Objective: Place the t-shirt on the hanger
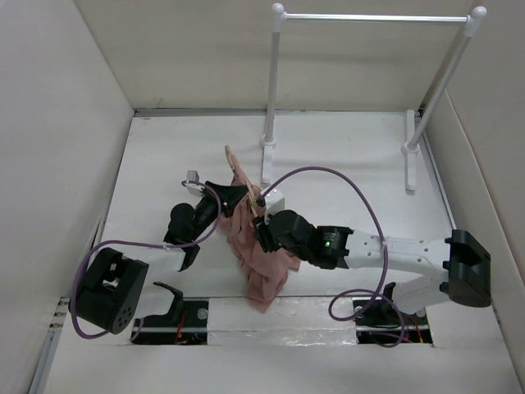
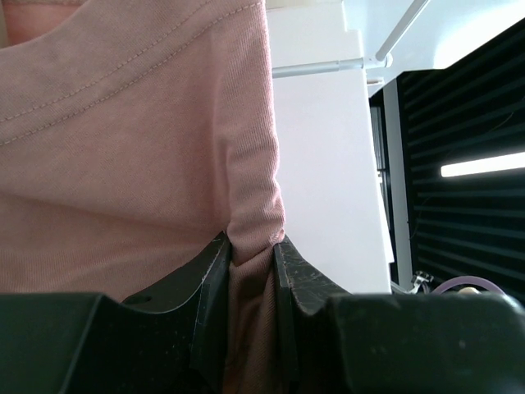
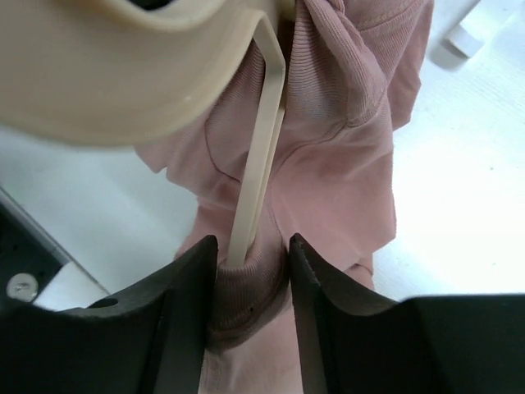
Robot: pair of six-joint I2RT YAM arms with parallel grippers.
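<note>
The pink t shirt (image 1: 262,271) hangs bunched below both grippers, with the pale wooden hanger (image 1: 233,164) running through it. My left gripper (image 1: 238,195) is shut on the shirt's hemmed edge, which fills the space between its fingertips in the left wrist view. My right gripper (image 1: 261,231) is at the hanger's lower end; in the right wrist view its fingers straddle shirt fabric wrapped round the tip of the hanger (image 3: 254,172), and the gripper looks part open, so whether it grips is unclear.
A white rack (image 1: 369,18) with a top rail stands at the back right, its feet on the white floor. Walls bound the workspace on the sides and back. Open floor lies right of the shirt and at the far left.
</note>
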